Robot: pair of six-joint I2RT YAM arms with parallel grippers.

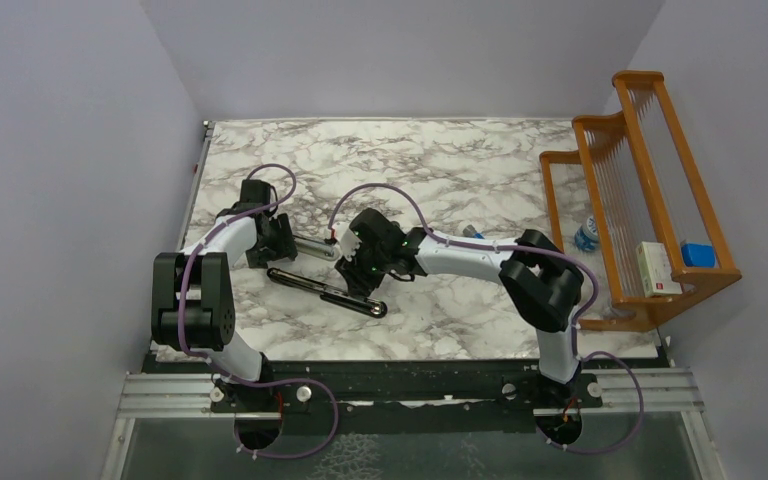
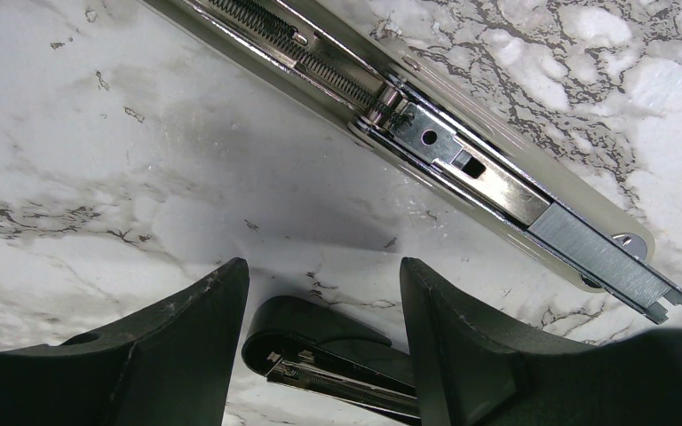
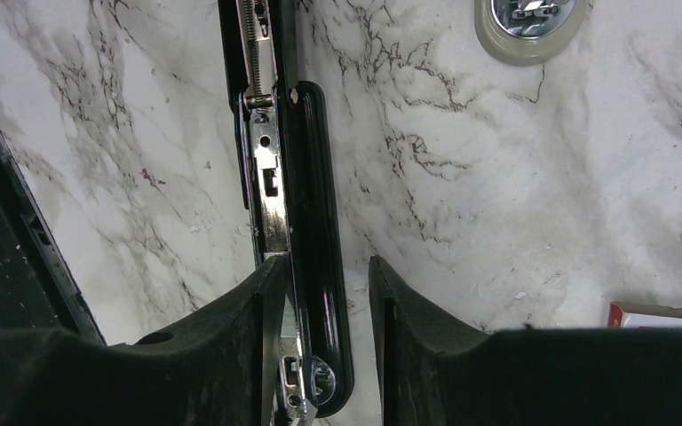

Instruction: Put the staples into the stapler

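The black stapler [image 1: 305, 283] lies opened out along the table front. In the right wrist view its long metal channel [image 3: 269, 191] runs downward, and what looks like a grey staple strip [image 3: 289, 321] sits in it beside my left-hand finger [image 3: 269, 293]. That finger covers part of the channel. My right gripper is part open, nothing visible held. A grey stapler [image 2: 320, 67] lies open behind, with a grey staple strip [image 2: 599, 253] at its end. My left gripper stands open above the table, the black stapler's end [image 2: 320, 321] showing between its fingers.
A box with a red end [image 3: 615, 314] shows at the right wrist view's edge. A wooden rack [image 1: 615, 190] stands on the right, holding a bottle [image 1: 587, 235] and boxes. The back of the table is clear.
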